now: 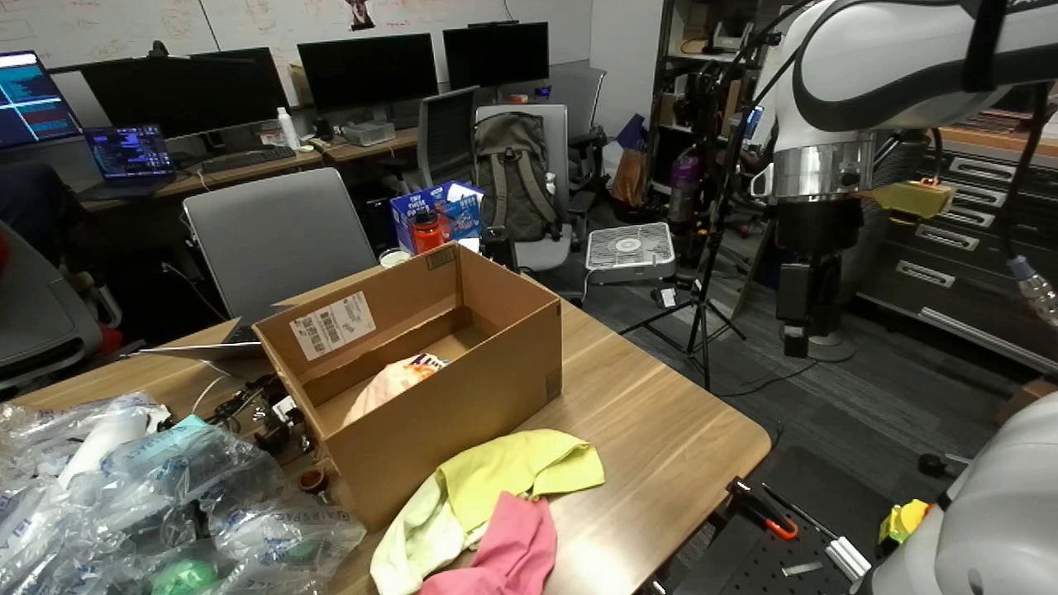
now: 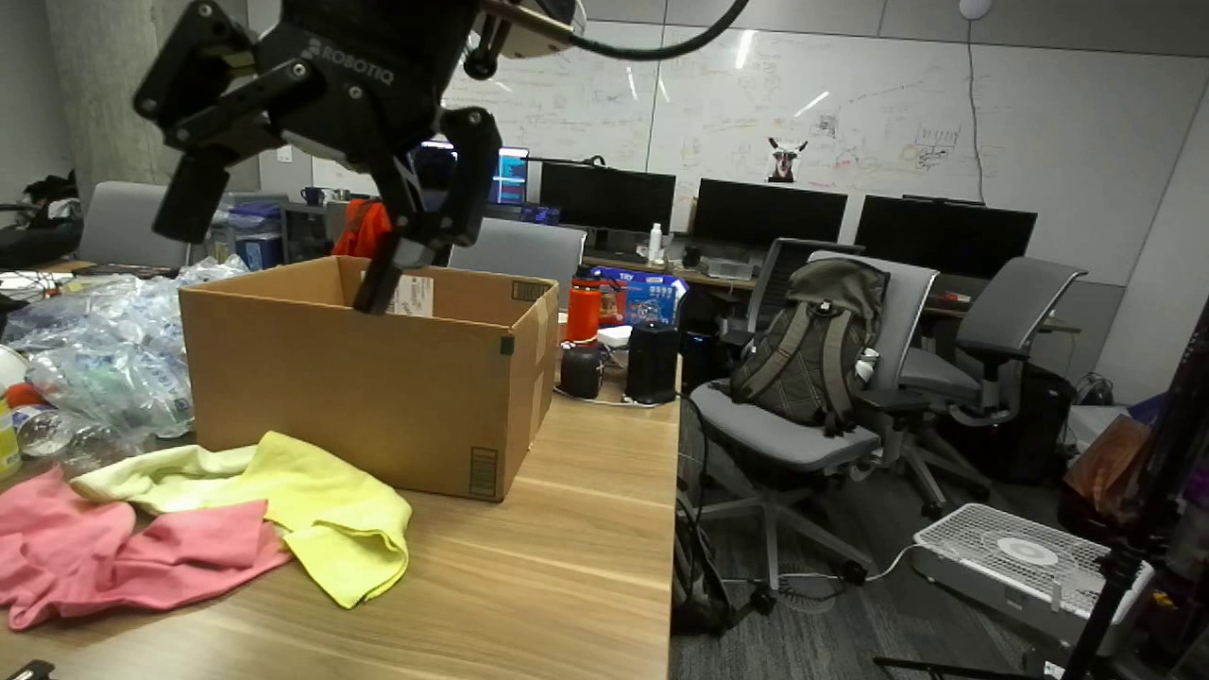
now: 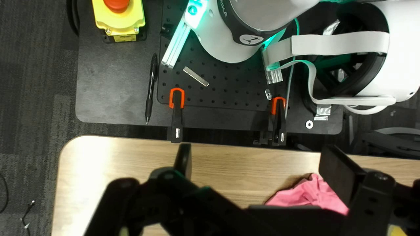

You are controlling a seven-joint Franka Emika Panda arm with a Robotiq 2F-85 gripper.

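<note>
My gripper is open and empty, its two fingers well apart in the wrist view. In exterior view 1 it hangs at the right, high up and clear of the tabletop. A yellow cloth (image 1: pixel 521 463) lies crumpled on the table against the front of an open cardboard box (image 1: pixel 466 397). Beside it is a pink cloth (image 1: pixel 516 545), which shows partly in the wrist view, beyond the right finger. Inside the box lies a pale orange-pink item (image 1: pixel 382 390) with printing on it; the box wall hides part of it.
Clear plastic air-pillow packaging (image 1: pixel 228 496) heaps up left of the box. A red bottle (image 1: pixel 427 233) and a blue box (image 1: pixel 459 211) stand behind it. The table's (image 1: pixel 674 416) right end is bare. Clamps (image 3: pixel 177 114) sit along the table's edge by the robot base.
</note>
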